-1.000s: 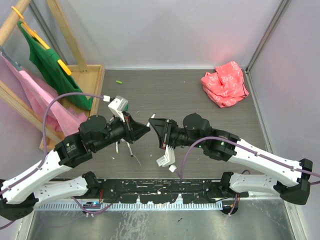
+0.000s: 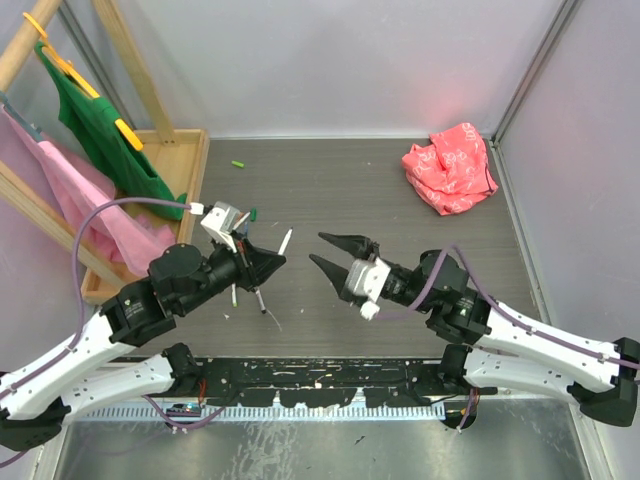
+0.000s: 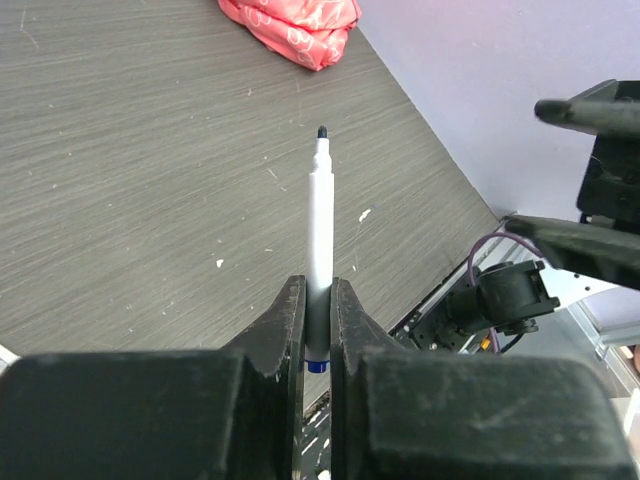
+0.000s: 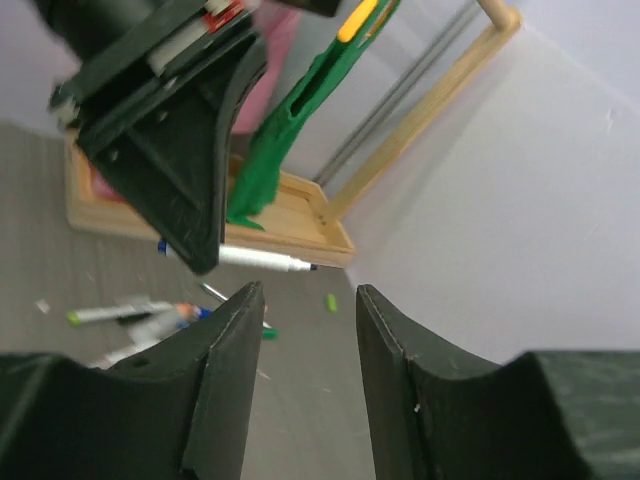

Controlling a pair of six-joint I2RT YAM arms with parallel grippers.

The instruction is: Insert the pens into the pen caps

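A white pen (image 3: 320,215) stands out from my left gripper, which is shut on it near its blue end. Its dark tip is bare and points away from the fingers. Facing that tip from the right, my right gripper (image 2: 317,247) is wide open and empty, with a gap between it and the pen. In the right wrist view, the held pen (image 4: 265,258) lies beyond the open fingers (image 4: 385,340). A small green piece (image 2: 238,164), perhaps a cap, lies alone at the back of the table.
Several loose pens and pieces, among them a green-ended pen (image 4: 120,311), lie beneath the left arm. A wooden rack (image 2: 198,190) with hanging cloths borders the left. A red cloth bundle (image 2: 450,168) rests at the back right. The middle of the table (image 2: 340,185) is clear.
The right gripper was closed up close to the pen's tip; it has since moved away to the right, turned and opened. My left gripper has shifted slightly left, still holding the pen.
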